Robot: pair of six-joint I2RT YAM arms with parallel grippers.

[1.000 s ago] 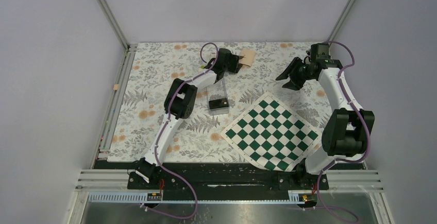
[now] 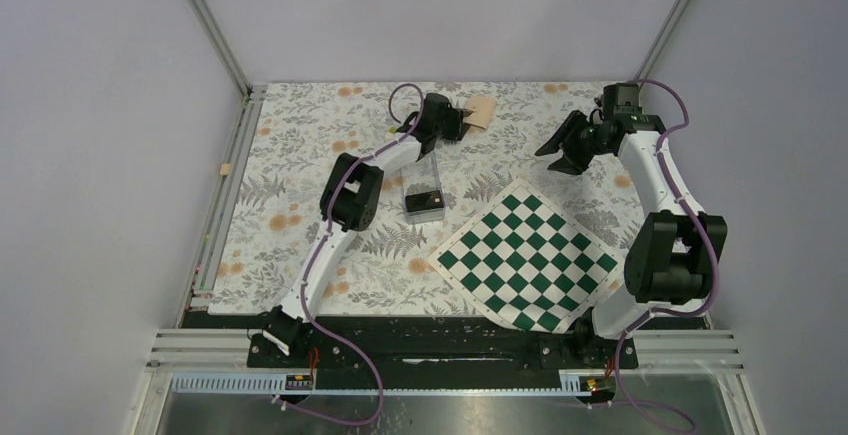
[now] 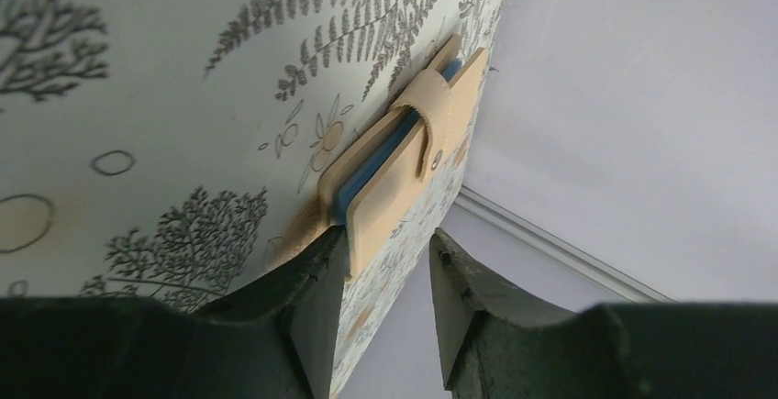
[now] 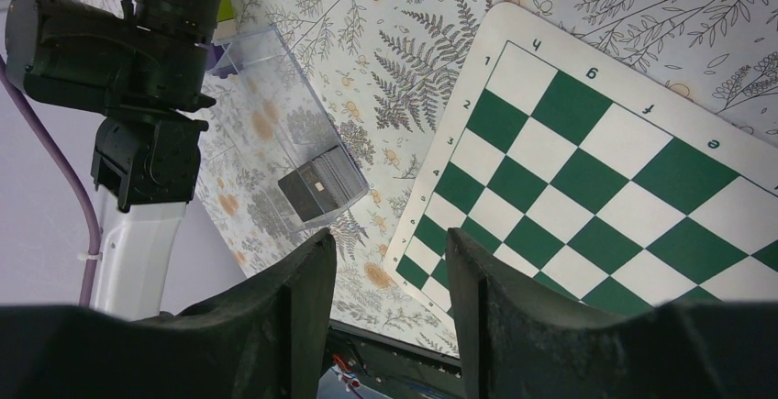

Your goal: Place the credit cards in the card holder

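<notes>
The tan card holder (image 2: 480, 111) lies at the back of the table, with my left gripper (image 2: 467, 119) at its near left edge. In the left wrist view the holder (image 3: 404, 165) has a blue inside edge and a strap across it. My left gripper is open, one finger (image 3: 321, 275) overlapping the holder's near end; whether they touch cannot be told. Dark cards (image 4: 316, 188) sit in one end of the clear box (image 4: 303, 96). Over the right side of the table, my right gripper (image 2: 550, 158) is open and empty, apart from holder and cards.
A green and white chessboard mat (image 2: 530, 255) lies at the front right. Beside the left arm, a small yellow-green object (image 4: 226, 9) stands near the clear box's far end. Patterned cloth is bare between the holder and the right gripper.
</notes>
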